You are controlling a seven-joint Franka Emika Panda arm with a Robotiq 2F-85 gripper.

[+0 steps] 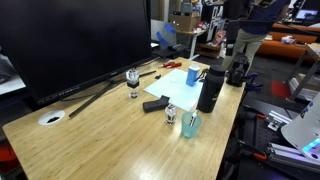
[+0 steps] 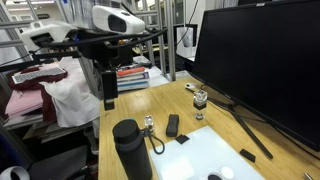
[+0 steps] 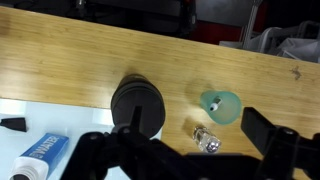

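Note:
My gripper hangs high above the table, fingers apart, with nothing between the fingers. Below it in the wrist view, a black cylindrical bottle (image 3: 137, 106) stands nearer the left finger, and a teal cup (image 3: 221, 106) with a small item inside is nearer the right one. A small clear-and-white object (image 3: 206, 140) rests close to the cup. From the side, the bottle (image 1: 210, 90) stands upright by the table's front edge, with the cup (image 1: 191, 124) apart from it. The gripper does not touch any of these.
A white sheet (image 1: 177, 92) lies behind the bottle, with a blue-and-white container (image 3: 42, 154) beside it. A black block (image 1: 156, 104) and another small figure-like object (image 1: 132, 80) sit near the large monitor (image 1: 80, 45). The table's left part is clear.

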